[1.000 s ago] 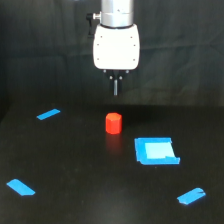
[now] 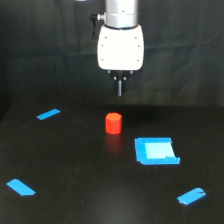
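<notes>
A small red block (image 2: pixel 113 123) stands on the dark table near the middle of the view. Above and behind it hangs my gripper (image 2: pixel 120 93), below the white hand (image 2: pixel 121 48), pointing down. Its dark fingers meet in one thin line, shut, with nothing seen between them. Clear space shows between the fingertips and the block. To the block's right lies a white square (image 2: pixel 159 150) bordered by blue tape (image 2: pixel 143 157).
Blue tape strips lie flat at the left (image 2: pixel 48 114), front left (image 2: pixel 20 187) and front right (image 2: pixel 191 196). Otherwise the dark tabletop (image 2: pixel 100 185) is bare. A dark curtain (image 2: pixel 45 60) hangs behind.
My gripper has shifted slightly to the right and a touch lower in the view. The red block and the taped square have not moved.
</notes>
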